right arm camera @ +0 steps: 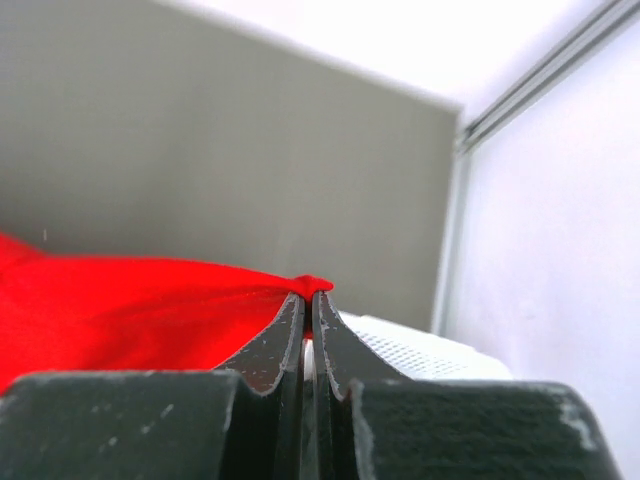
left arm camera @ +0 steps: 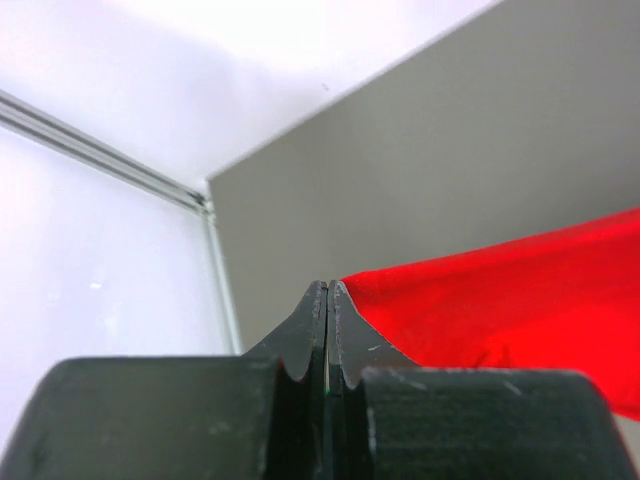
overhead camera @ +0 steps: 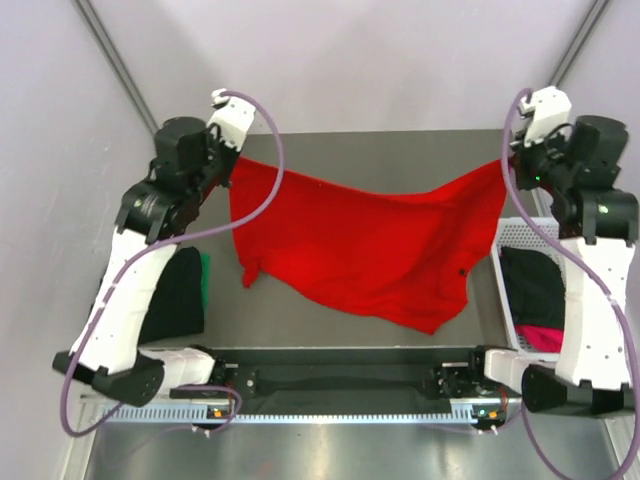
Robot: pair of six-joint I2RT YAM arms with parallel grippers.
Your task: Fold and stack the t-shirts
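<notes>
A red t-shirt (overhead camera: 355,250) is spread between my two grippers over the grey table, its upper corners lifted and its lower part lying on the surface. My left gripper is shut on the upper-left corner of the cloth, high at the left of the top view. My right gripper is shut on the upper-right corner, a small red tip showing at its fingers in the right wrist view.
Black folded cloths (overhead camera: 178,300) with a green one (overhead camera: 203,280) lie at the lower left, partly behind the left arm. A white basket (overhead camera: 500,300) at the right holds dark and pink cloth. The back of the table (overhead camera: 370,155) is clear.
</notes>
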